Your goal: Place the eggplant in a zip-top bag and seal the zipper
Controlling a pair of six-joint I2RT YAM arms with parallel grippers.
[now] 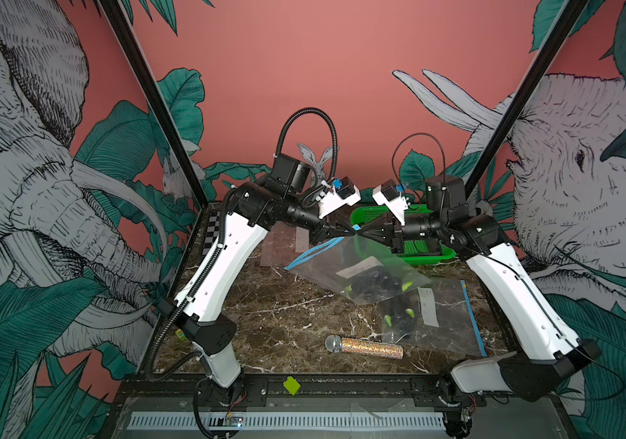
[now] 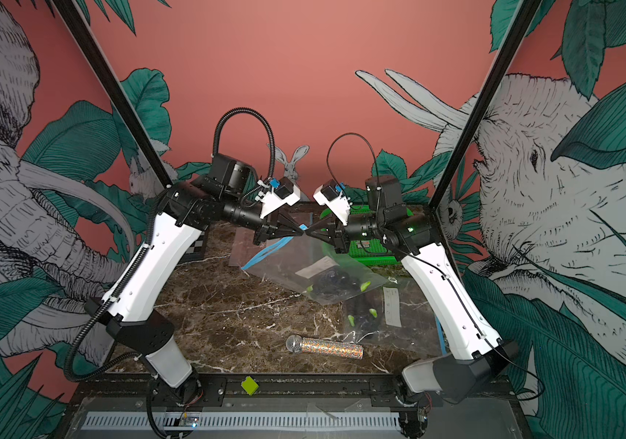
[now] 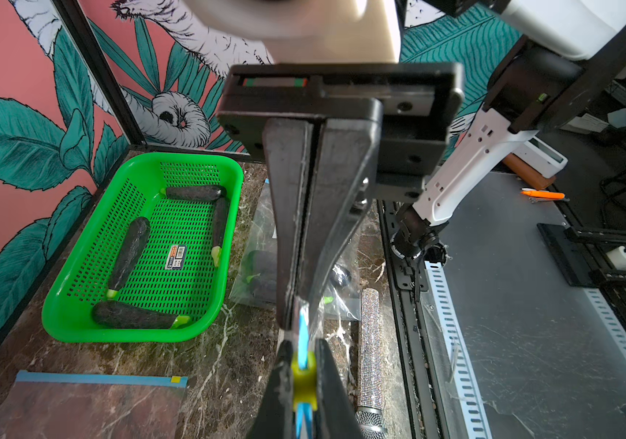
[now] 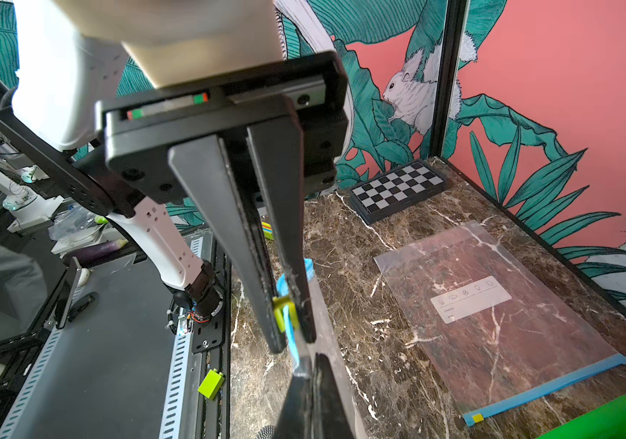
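A clear zip bag (image 1: 371,281) with dark eggplants and green stems inside hangs from my two grippers, which meet at its blue zipper's upper end. My left gripper (image 1: 346,228) is shut on the zipper, at a yellow slider (image 3: 304,380) seen in the left wrist view. My right gripper (image 1: 368,232) is shut beside it on the bag's top edge, its fingertips close to the left one's. The zipper strip slopes down to the left in both top views.
A green basket of eggplants stands at the back right. A second filled bag (image 1: 444,322) lies at the right, an empty bag (image 4: 496,344) at the back left. A glittery microphone (image 1: 364,346) lies at the front. A checkerboard box (image 4: 397,191) sits far left.
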